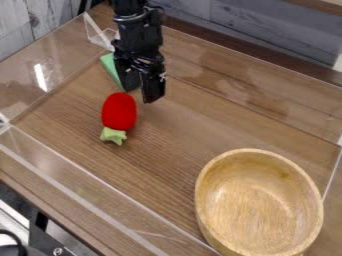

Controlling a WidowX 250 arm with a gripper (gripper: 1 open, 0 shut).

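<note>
A red oval object (119,110) with a small light green piece (114,134) at its lower end lies on the wooden table. Just behind it, my black gripper (139,84) hangs low over the table, partly covering a green block (112,63). The gripper is open, as far as its dark shape shows; I cannot make out anything held in it.
A large yellow bowl (259,157) fills the lower right. The middle and upper right of the table are bare wood (247,85). A cable and dark clutter sit at the lower left edge.
</note>
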